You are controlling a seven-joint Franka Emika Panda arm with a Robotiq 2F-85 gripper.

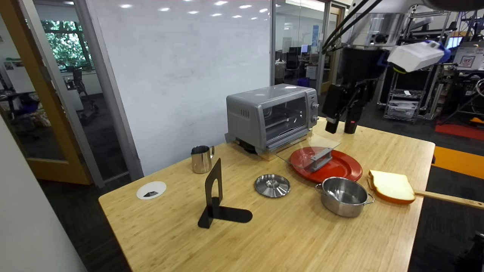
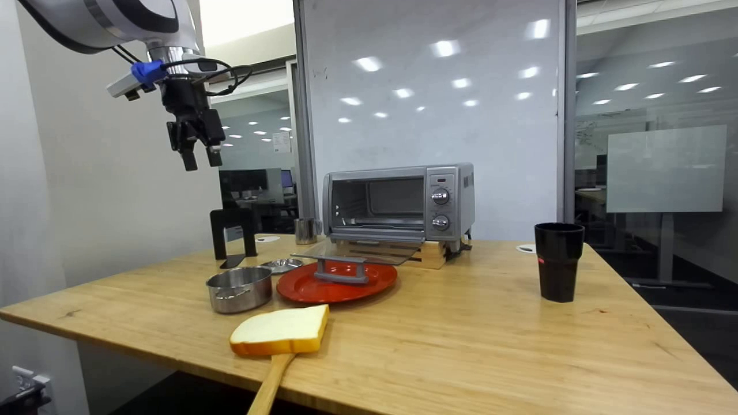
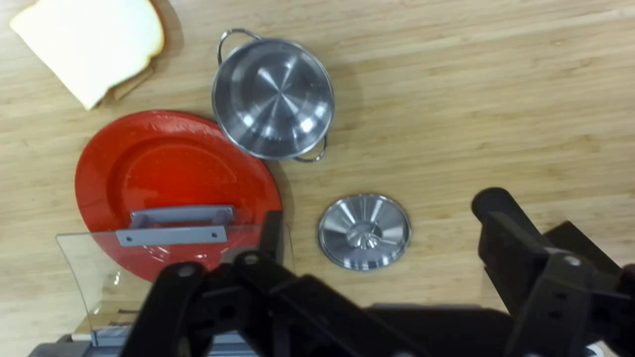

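Note:
High above the table, my gripper (image 2: 202, 162) hangs open with nothing between its fingers. In the wrist view the small steel lid (image 3: 364, 232) shows below the gap between the two spread fingers. A steel pot (image 1: 345, 197) with two loop handles stands empty near the red plate (image 1: 349, 165). The grey toaster oven (image 2: 377, 200) has its glass door lowered, and the door's handle (image 2: 340, 271) reaches over the plate. A bread slice (image 2: 280, 332) lies by the table's front edge, over the end of a wooden utensil (image 2: 271, 384).
A black bookend (image 1: 229, 214) stands left of the lid, with a steel pitcher (image 1: 201, 161) behind it. The black cup (image 2: 558, 263) is alone on the right in the second exterior view. Bare table (image 2: 477, 318) lies between cup and plate.

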